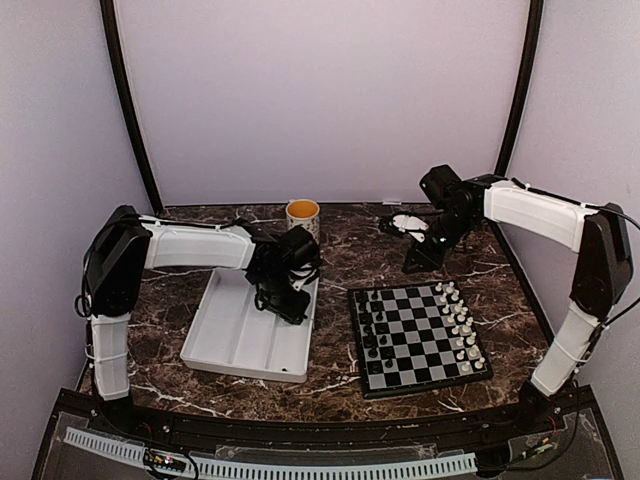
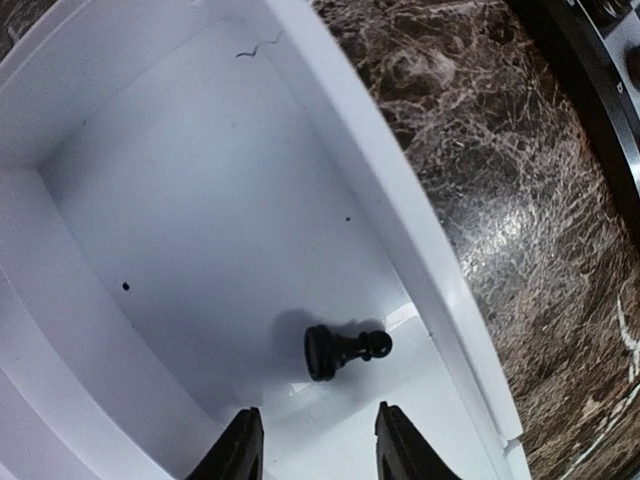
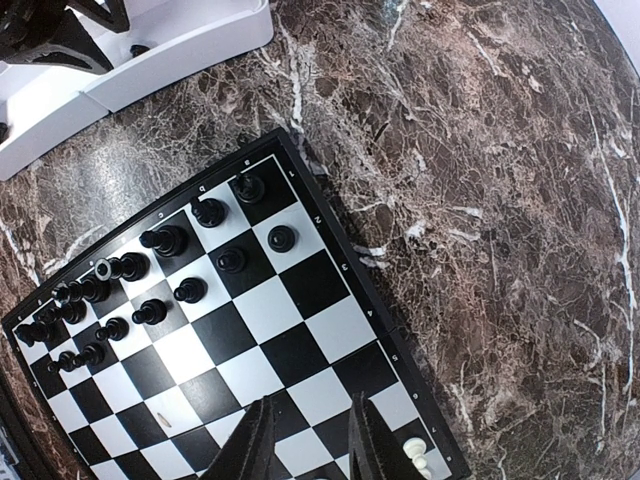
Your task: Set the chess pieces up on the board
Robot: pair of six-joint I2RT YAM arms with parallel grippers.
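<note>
A black pawn (image 2: 340, 351) lies on its side in the white tray (image 2: 440, 270), close to the long wall beside the board. My left gripper hovers over this compartment, open and empty, with the pawn just beyond its fingertips. The chessboard (image 1: 418, 336) has black pieces (image 1: 370, 328) along its left side and white pieces (image 1: 462, 330) along its right. In the right wrist view, the second black row shows several pawns (image 3: 190, 290), with gaps between some. My right gripper is off the board's far edge in the top view, fingers apart, nothing between them.
A patterned cup (image 1: 303, 218) with an orange inside stands behind the tray. Bare marble tabletop (image 1: 335, 330) separates tray and board. Another small dark item (image 1: 285, 370) shows near the tray's front edge.
</note>
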